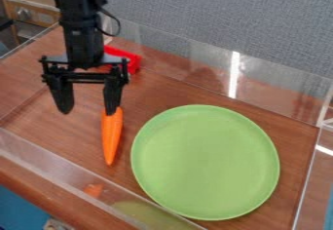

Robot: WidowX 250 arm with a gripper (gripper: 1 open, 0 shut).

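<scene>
My black gripper (86,93) stands open above the wooden board, just left of the upper end of an orange carrot (111,136), its right finger over that end. The carrot lies lengthwise, tip toward the front, and its green top is hidden by the gripper. A large green plate (205,163) lies to the right of the carrot, apart from it.
A red object (123,58) lies behind the gripper, partly hidden. Clear low walls edge the board, with a grey backdrop behind. Bare wood (39,97) shows at the left.
</scene>
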